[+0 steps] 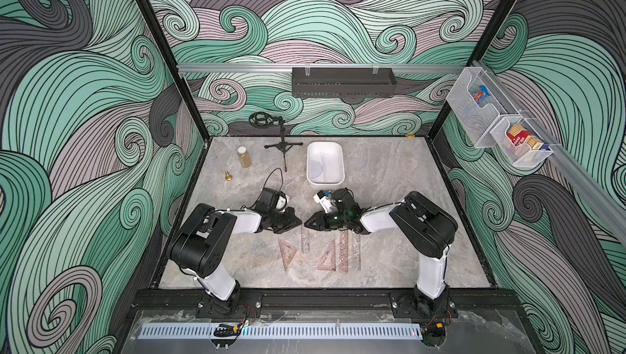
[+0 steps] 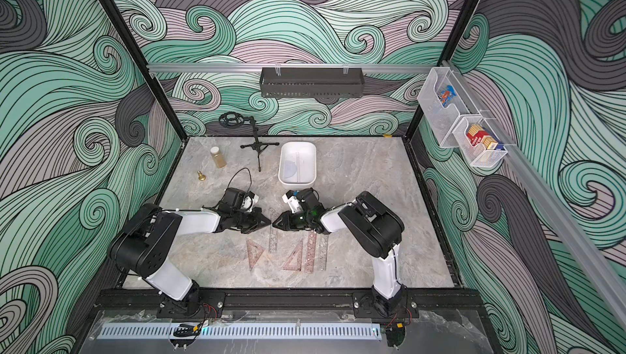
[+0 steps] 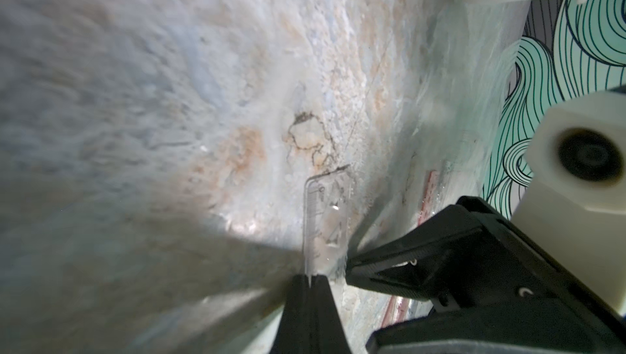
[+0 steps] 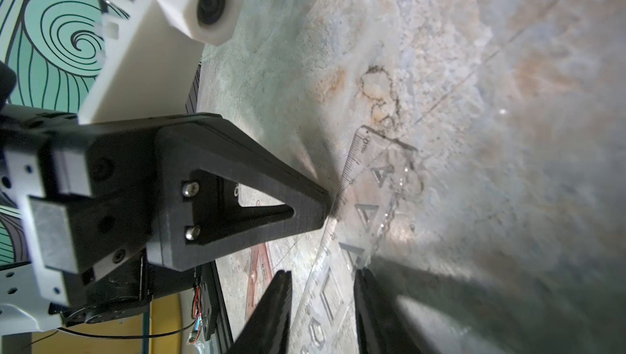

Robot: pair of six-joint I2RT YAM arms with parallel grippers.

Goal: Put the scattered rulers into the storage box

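The clear plastic ruler (image 4: 366, 191) lies flat on the table between the two arms. My left gripper is shut with nothing between its fingers, its tips at the ruler's near part in the left wrist view. My right gripper stands open, fingers apart, with the ruler passing beneath the gap. Nearer the front lie a pink triangle (image 1: 285, 254), a second pink triangle (image 1: 328, 258), a pink ruler (image 1: 343, 254) and another clear ruler (image 1: 356, 254). Behind the grippers stands the white storage box (image 1: 339, 166), holding a translucent item and something strip-like.
A black stand (image 1: 283, 142), a bottle (image 1: 244, 157) and a small brass item (image 1: 228, 176) are at the back left. My two grippers' tips are close together, leaving little room between them. The table's right side (image 1: 404, 164) is clear.
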